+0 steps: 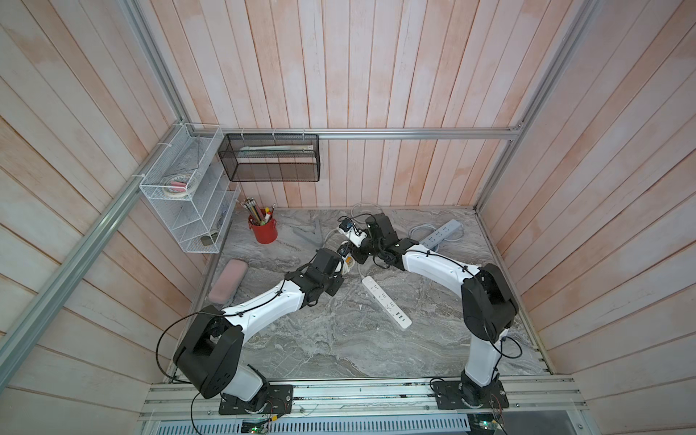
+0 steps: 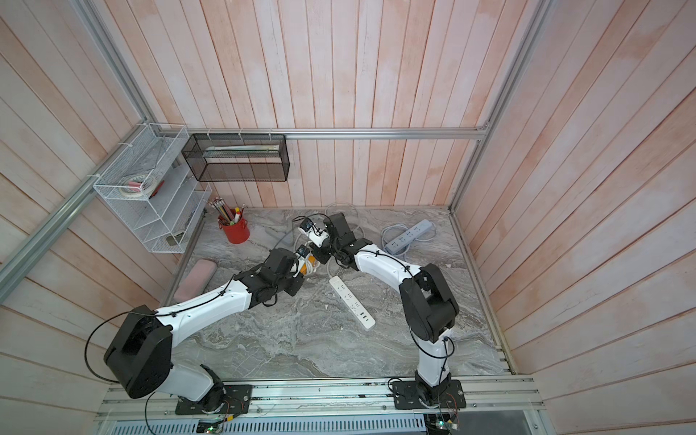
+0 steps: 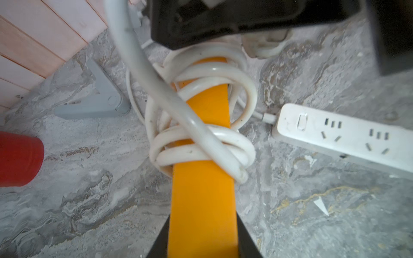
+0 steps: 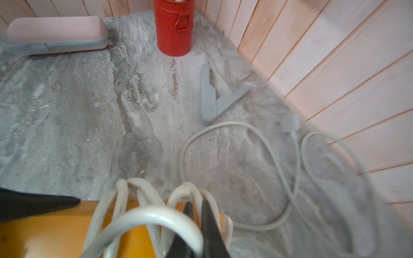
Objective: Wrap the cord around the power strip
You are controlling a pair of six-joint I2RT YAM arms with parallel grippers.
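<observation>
In the left wrist view, an orange bar (image 3: pixel 202 202) has white cord (image 3: pixel 198 150) wound around it in several loose loops. My left gripper is shut on its near end. A thicker stretch of cord (image 3: pixel 142 73) rises across the loops. My right gripper is shut beside the loops, under an arch of cord in the right wrist view; whether any cord is between its fingers is unclear. Both grippers are close together over the middle of the table in the top views.
A white power strip (image 1: pixel 385 301) lies below the grippers, a grey one (image 1: pixel 435 235) at back right. A red pot (image 4: pixel 174 30), a pink case (image 4: pixel 58 34) and a grey folded bracket (image 4: pixel 208 103) are on the left. The front table (image 1: pixel 311 344) is clear.
</observation>
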